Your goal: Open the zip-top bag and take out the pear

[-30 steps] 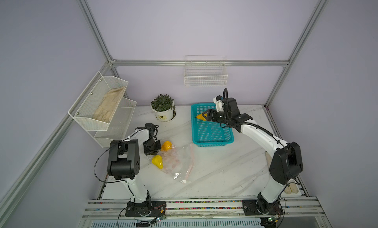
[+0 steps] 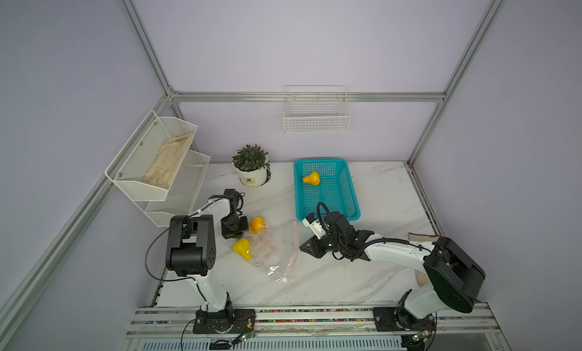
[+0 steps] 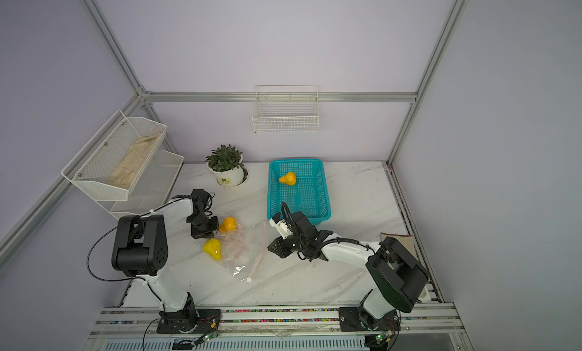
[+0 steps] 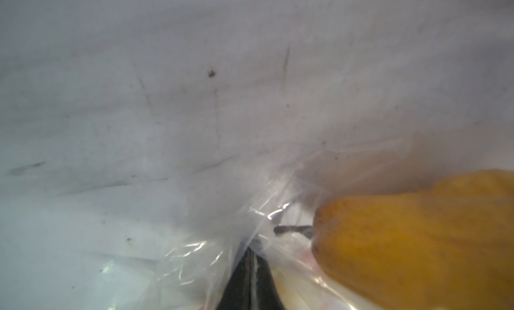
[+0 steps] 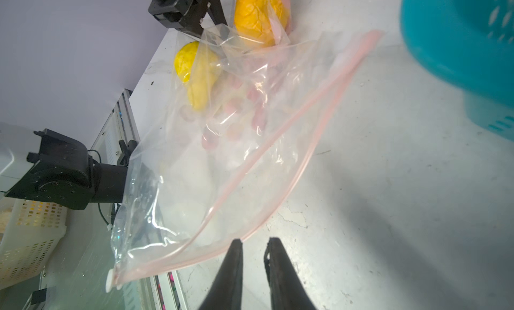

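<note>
The clear zip bag [image 5: 225, 149] lies on the table with its pink zip edge toward the right, holding an orange pear [image 2: 257, 224] and a yellow pear [image 2: 242, 249] at its far end. My left gripper is shut at that end, among crumpled film beside the pears; whether film is pinched between the fingers is unclear. My right gripper hovers just right of the zip edge, its fingertips a little apart with nothing visible between them.
The teal basket [image 2: 345, 193] with a third pear [image 2: 311, 178] stands behind my right gripper. A potted plant [image 2: 250, 169] is at the back; white wire shelves [image 2: 139, 190] stand at the left. The front right table is clear except for a beige item at its right edge, under my right arm.
My right gripper has come down and toward the front left, from over the teal basket to beside the bag's zip edge. The left arm and bag look unmoved.
</note>
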